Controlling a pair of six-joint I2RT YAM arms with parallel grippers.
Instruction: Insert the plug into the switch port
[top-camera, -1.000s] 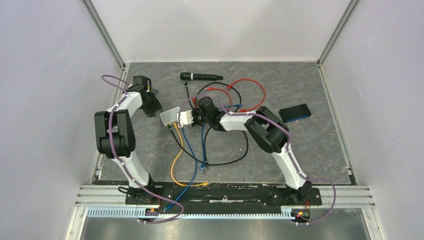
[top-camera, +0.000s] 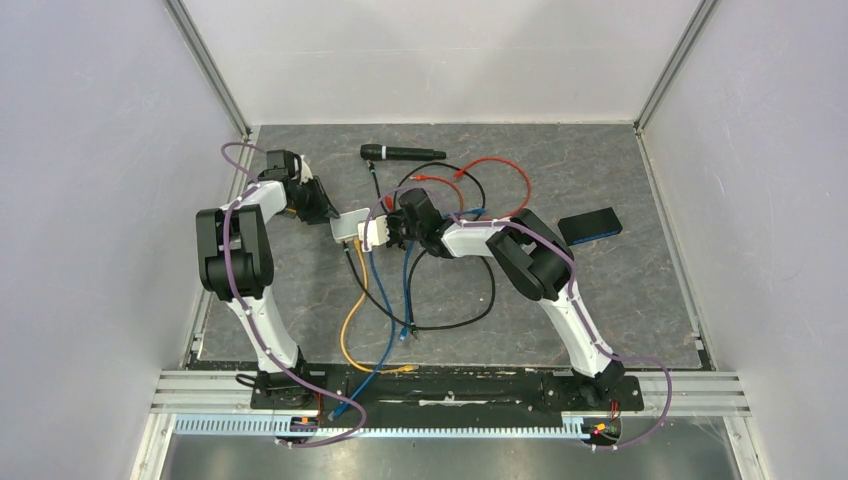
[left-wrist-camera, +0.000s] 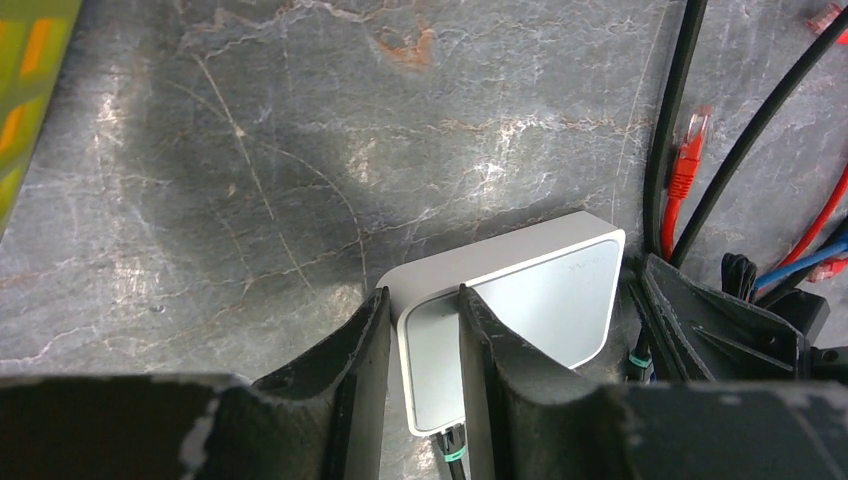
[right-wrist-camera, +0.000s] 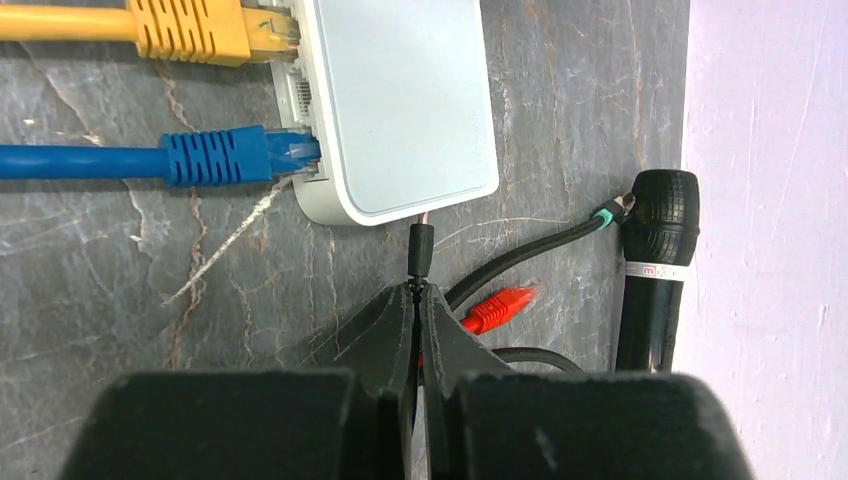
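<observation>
The white switch (top-camera: 349, 224) sits at centre-left, with a yellow plug (right-wrist-camera: 190, 30) and a blue plug (right-wrist-camera: 215, 157) at one side. In the left wrist view my left gripper is part open, fingertips at a corner of the switch (left-wrist-camera: 540, 300). In the right wrist view my right gripper is shut on a black cable plug (right-wrist-camera: 420, 250), whose thin tip meets or lies very close to the switch's side; how far in it is cannot be seen.
A microphone (top-camera: 400, 153) lies at the back, a black box (top-camera: 590, 225) at the right. Red, blue, black and yellow cables cross the middle. The grey table is clearer at the far right.
My left arm has moved right to the switch, and the switch has shifted slightly right. The right gripper has moved a little.
</observation>
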